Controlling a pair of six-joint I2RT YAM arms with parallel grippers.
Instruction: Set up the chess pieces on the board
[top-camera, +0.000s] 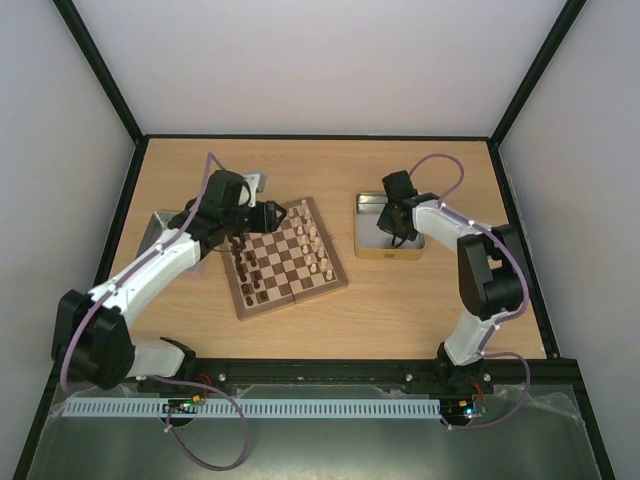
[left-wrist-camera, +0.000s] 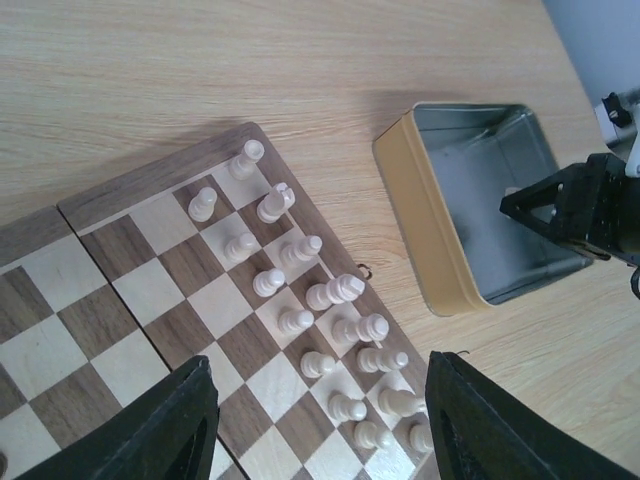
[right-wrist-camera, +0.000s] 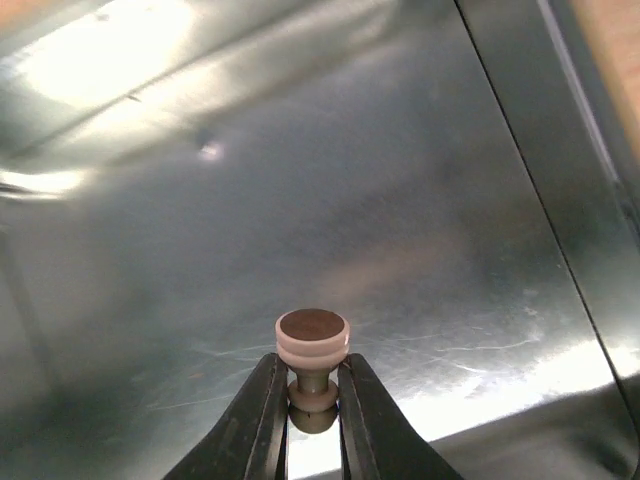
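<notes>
The chessboard (top-camera: 285, 260) carries light pieces along its right side, among them a tall one (left-wrist-camera: 335, 292), and dark pieces (top-camera: 255, 280) on its left. My left gripper is open over the board, nothing between its fingers. My right gripper is in the metal tin (top-camera: 388, 250), shut on a chess piece (right-wrist-camera: 312, 350) with a pale rim and brown top. In the right wrist view the rest of the tin's visible floor is bare.
A clear container (top-camera: 160, 230) sits at the left, partly under the left arm. Bare table lies around the board and in front of the tin (top-camera: 400, 310).
</notes>
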